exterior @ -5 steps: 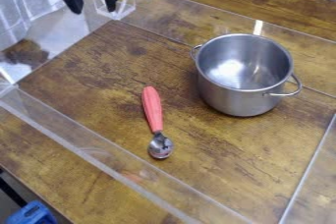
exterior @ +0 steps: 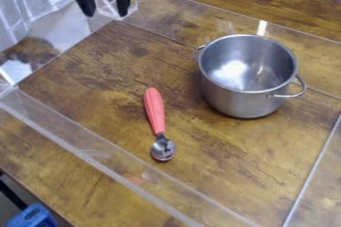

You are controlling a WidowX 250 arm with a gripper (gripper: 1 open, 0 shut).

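Note:
My black gripper (exterior: 99, 0) hangs at the top left, above the back corner of the clear-walled tray; it is small and dark, and I cannot tell how far its fingers stand apart. A red-handled metal scoop (exterior: 156, 116) lies on the wooden floor of the tray, below and right of the gripper. A steel pot (exterior: 246, 77) with two handles stands upright to the right of the scoop, empty inside.
Clear plastic walls (exterior: 107, 157) edge the work area. The wooden floor between gripper, scoop and pot is clear. A blue object (exterior: 32, 216) shows at the bottom left corner, outside the wall.
The gripper has shifted slightly to the right since about a second ago. The scoop and pot have not moved.

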